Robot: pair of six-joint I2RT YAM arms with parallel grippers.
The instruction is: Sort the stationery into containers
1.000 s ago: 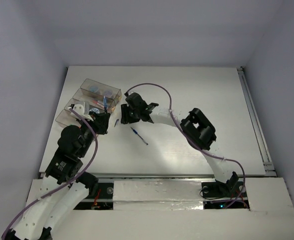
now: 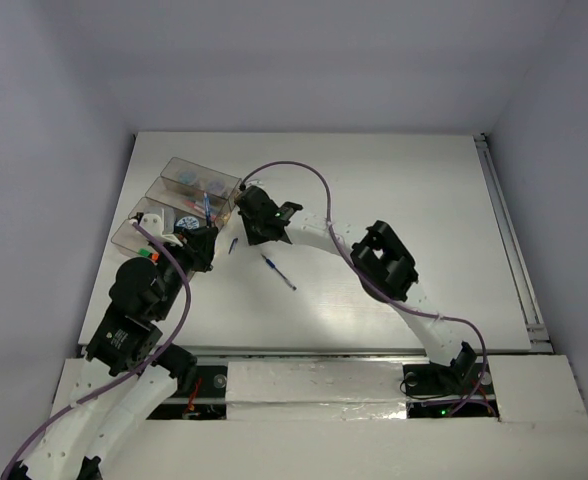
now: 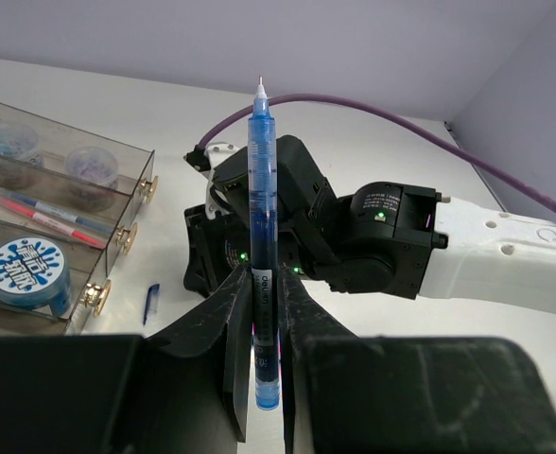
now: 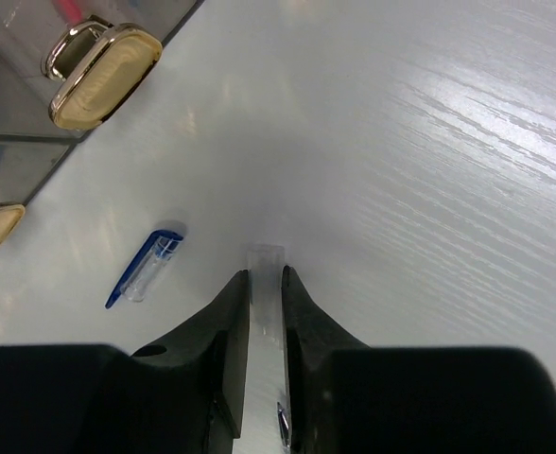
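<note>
My left gripper is shut on a blue pen point(image 3: 263, 170), held upright with its tip upward, near the organizer point(image 2: 184, 168). Over the table, my right gripper has its fingers narrowly apart around a small translucent piece point(image 4: 267, 260); whether they grip it cannot be made out. Left of those fingers lies a blue-clipped clear cap point(image 4: 147, 267). Another blue pen point(image 2: 278, 272) rests on the table in the top view, in front of the right gripper. Between the right fingers' lower part a small dark metallic bit point(image 4: 284, 426) shows, too little to identify.
Inside the clear organizer sit a blue-lidded jar point(image 3: 27, 272), two small tubs point(image 3: 92, 170) and red and blue pens point(image 3: 51, 219). Gold knobs point(image 4: 106, 76) jut from its side. Table to the right and back is free.
My right gripper has moved left, closer to the organizer. The left arm, with the pen still upright in its gripper, has shifted slightly left.
</note>
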